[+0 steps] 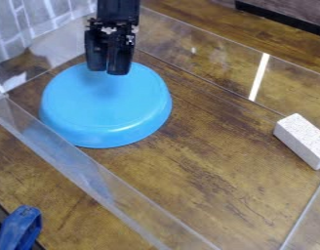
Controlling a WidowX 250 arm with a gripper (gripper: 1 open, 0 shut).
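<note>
My black gripper [106, 61] hangs at the top left, over the back part of a round, light blue dome-like object [105, 109] on the wooden surface. Its fingers point down; whether anything is between them, and whether they are open or shut, I cannot tell.
A white speckled block [302, 141] lies at the right. A blue object [17, 229] is at the lower left corner. Clear panel edges run across the wood [209, 166] around the blue object. The surface between the round blue object and the white block is clear.
</note>
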